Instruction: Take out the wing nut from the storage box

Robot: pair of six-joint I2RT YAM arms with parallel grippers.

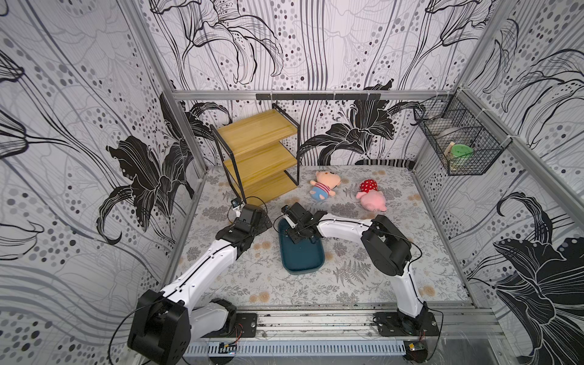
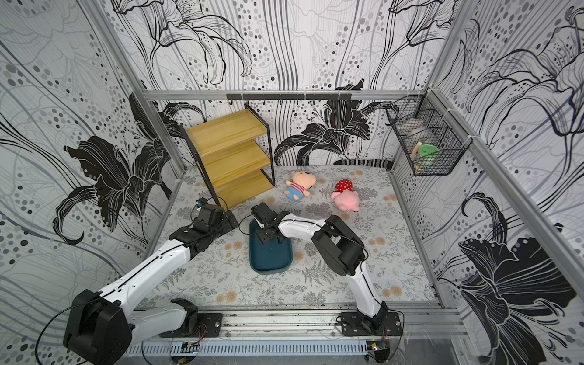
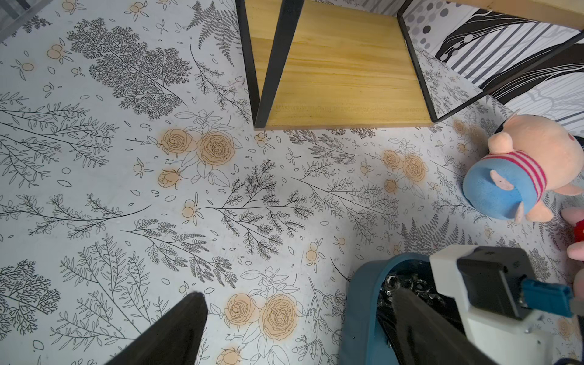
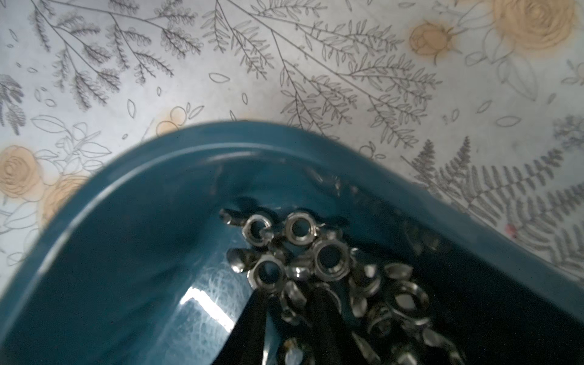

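Observation:
A dark teal storage box (image 1: 301,258) sits mid-table. Its far end, in the right wrist view, holds several shiny metal wing nuts (image 4: 331,258) heaped in the corner. My right gripper is down over the box, its dark fingertips among the lower nuts, a little apart; whether anything lies between them is hard to tell. My left gripper hovers left of the box, in front of the shelf, its two fingers wide apart with table and the box's left edge seen between them.
A wooden three-tier shelf (image 1: 255,130) stands at back left. A boy plush (image 1: 325,185) and a pink plush (image 1: 371,197) lie behind and right of the box. A wire basket (image 1: 462,137) hangs on the right wall. Front table areas are clear.

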